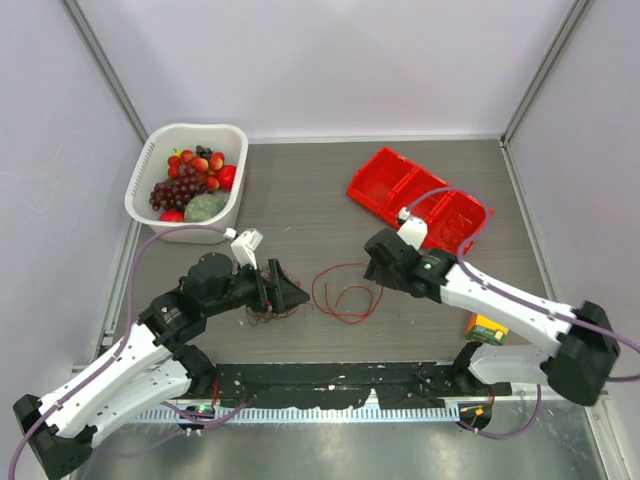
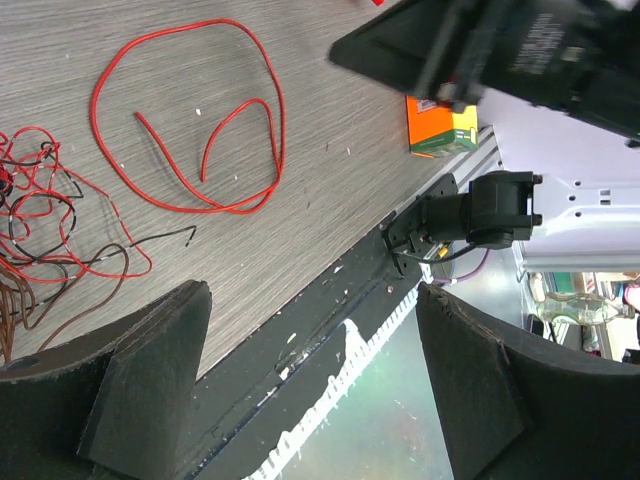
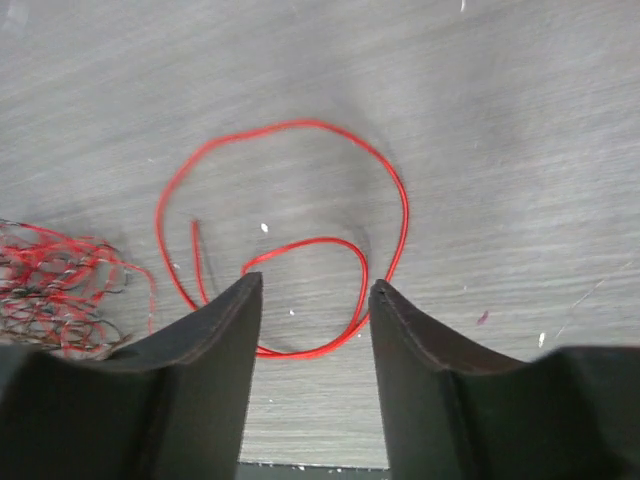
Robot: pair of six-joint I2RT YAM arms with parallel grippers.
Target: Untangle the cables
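Note:
A single red cable (image 1: 343,317) lies in a loose loop on the table, apart from the tangle. The tangle of red, black and brown cables (image 3: 62,290) sits to its left, partly hidden under my left arm in the top view. Over that tangle my left gripper (image 1: 290,290) stands open, its two dark fingers (image 2: 150,370) wide apart and empty. My right gripper hovers above the loose red cable, part open. The cable lies beneath on the table, and nothing shows held between the fingers.
A red divided bin (image 1: 385,187) stands empty at the back right. The white basket (image 1: 232,180) at the back left holds toy fruit. An orange and green box (image 2: 440,127) lies by the right edge. Bare table stretches between basket and bin.

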